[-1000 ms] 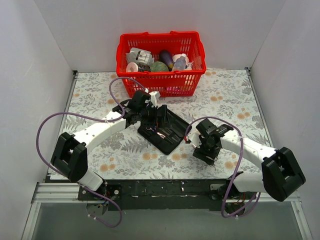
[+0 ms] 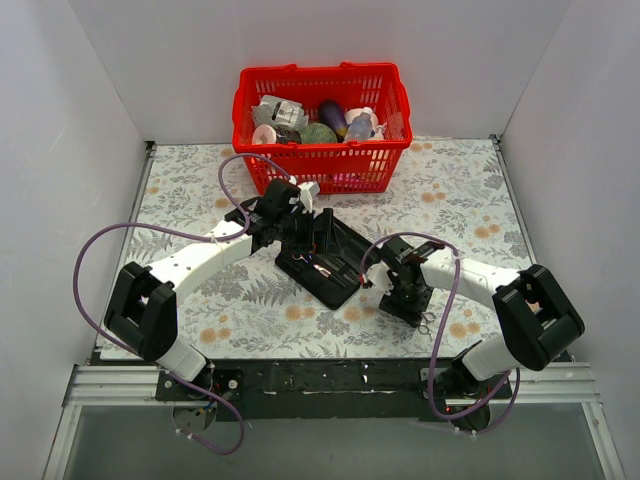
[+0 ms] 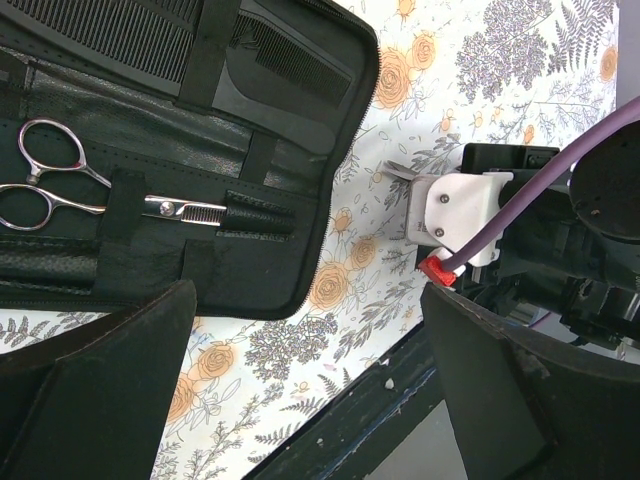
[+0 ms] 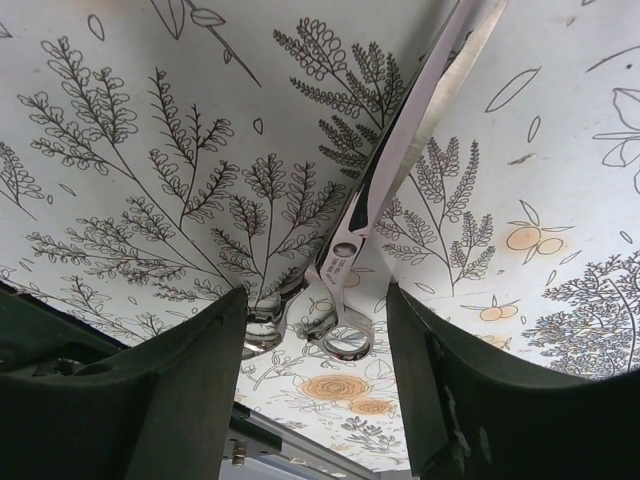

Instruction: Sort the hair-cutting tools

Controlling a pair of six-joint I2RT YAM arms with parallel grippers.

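Observation:
The black tool case [image 2: 325,287] lies open on the floral cloth; in the left wrist view it holds combs [image 3: 285,80] and thinning scissors [image 3: 180,208] under straps. My left gripper [image 2: 318,232] is open above the case, nothing between its fingers. My right gripper [image 2: 398,309] is low over the cloth right of the case, part open; in the right wrist view loose steel scissors [image 4: 343,250] lie between and beyond its fingertips, handle rings near the fingers, blades pointing away. I cannot tell whether the fingers touch them.
A red basket [image 2: 320,80] full of assorted items stands at the back. The cloth [image 2: 180,180] is bare at back left and back right. The cloth's front edge is close below both arms.
My right arm has shifted leftward and a little back, its gripper staying low by the loose scissors, whose rings now show more at its right. My left arm looks unchanged.

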